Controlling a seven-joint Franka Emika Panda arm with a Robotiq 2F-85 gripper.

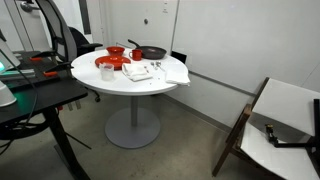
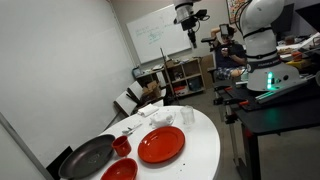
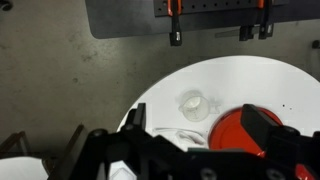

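In the wrist view my gripper stands open above the round white table (image 3: pixel 180 82), its black fingers (image 3: pixel 128 148) wide apart with nothing between them. Below, in the gap, is a clear cup (image 3: pixel 197 103), while a red plate (image 3: pixel 232 132) is partly covered by the right finger. The second exterior view shows that red plate (image 2: pixel 161 144) flat on the table, a red mug (image 2: pixel 121 146) beside a black pan (image 2: pixel 87 157), and a red bowl (image 2: pixel 120 171) at the lower edge. White cloth-like items (image 1: pixel 137 72) lie near the table's middle.
A black bench (image 1: pixel 50 98) with the arm's base stands left of the table. Another white cloth (image 1: pixel 177 75) lies at the right edge, near small utensils (image 1: pixel 157 65). A white chair (image 1: pixel 280 130) is far right; the floor between is clear.
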